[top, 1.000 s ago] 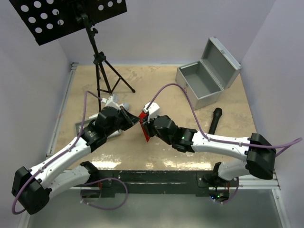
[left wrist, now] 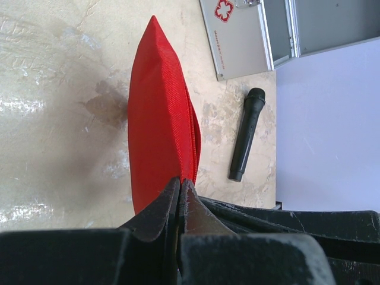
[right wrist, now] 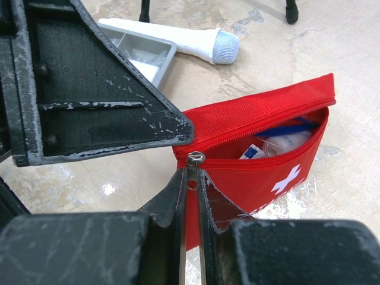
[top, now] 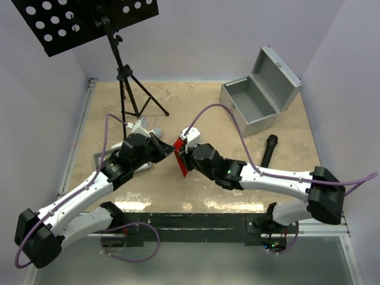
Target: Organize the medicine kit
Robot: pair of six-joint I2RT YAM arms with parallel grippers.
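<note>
A red first-aid pouch [right wrist: 255, 181] with a white cross hangs between my two grippers, its zipper partly undone and small packets [right wrist: 285, 141] showing inside. My left gripper is shut on one end of the pouch, fingertips pinching its edge. In the right wrist view, a left finger [right wrist: 178, 130] presses on the pouch's corner beside the zipper pull [right wrist: 195, 158]. My right gripper stands slightly open, a narrow gap between its fingertips, with the pull's tab at that gap. The open metal case [top: 249, 104] at the back right looks empty.
A black microphone [top: 269, 151] lies in front of the case. A white microphone [right wrist: 196, 43] and grey divided tray [right wrist: 166, 59] lie on the left. The black stand [top: 124, 74] rises at the back left. Bare table [top: 219, 193] shows at the front.
Both arms and the pouch look nearly still in the top view over the last second. No clear shift shows there.
</note>
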